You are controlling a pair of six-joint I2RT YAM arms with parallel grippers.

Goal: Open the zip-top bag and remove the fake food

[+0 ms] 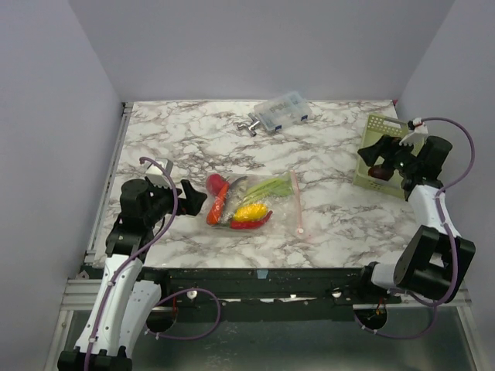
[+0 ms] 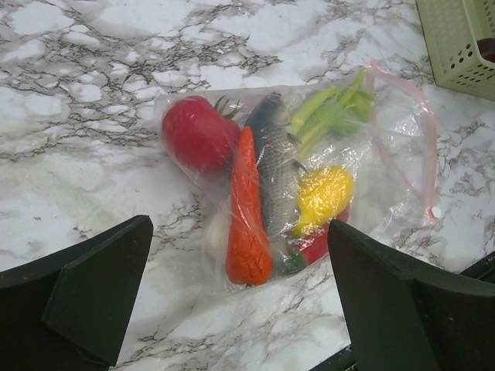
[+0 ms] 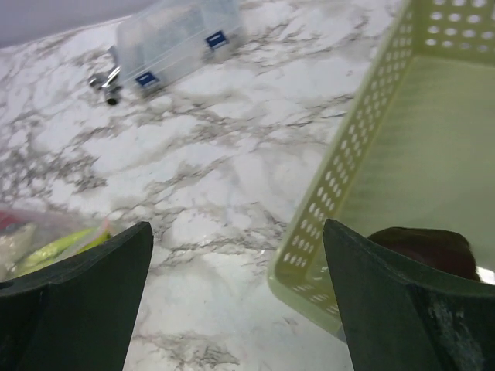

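A clear zip top bag (image 2: 394,178) lies flat on the table with its pink zip edge and white slider (image 2: 436,212) on the right. Inside show a red tomato (image 2: 199,134), a carrot (image 2: 247,216), a grey fish (image 2: 275,170), green celery (image 2: 334,110), a yellow piece (image 2: 323,197) and a red pepper (image 1: 251,223). My left gripper (image 1: 193,198) stands open just left of the bag, nothing between its fingers. Over the green basket (image 1: 371,139) my right gripper (image 1: 379,151) is open and empty. A dark brown food piece (image 3: 429,249) lies in the basket below it.
A clear plastic box (image 1: 282,112) with blue latches stands at the back, small metal parts (image 1: 249,125) beside it. Between the bag and the basket the marble table (image 1: 332,185) is bare. The basket's wall (image 3: 340,162) rises close to my right gripper.
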